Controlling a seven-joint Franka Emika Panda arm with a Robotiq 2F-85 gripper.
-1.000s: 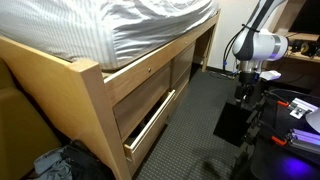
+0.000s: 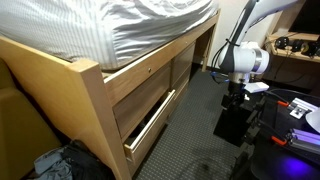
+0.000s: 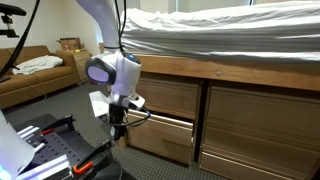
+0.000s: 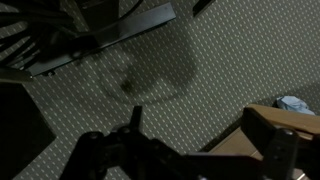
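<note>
My gripper points down over the grey carpet, its two dark fingertips spread well apart in the wrist view. Only bare floor shows between them. In exterior view 1 the white arm leans out from the right, with the small dark gripper in front of it, clear of the bed. The wooden bed base has drawers along its side; a lower drawer stands slightly pulled out. The same drawer front shows behind the arm in exterior view 2.
A dark stand with red clamps is near the arm's base. A black bag or cloth lies by the bed's end. Wood and pale cloth show at the wrist view's lower right. Carpet between arm and drawers is free.
In exterior view 1 the arm has swung and reached leftward, toward the bed, over the last second. The drawers and bed look the same.
</note>
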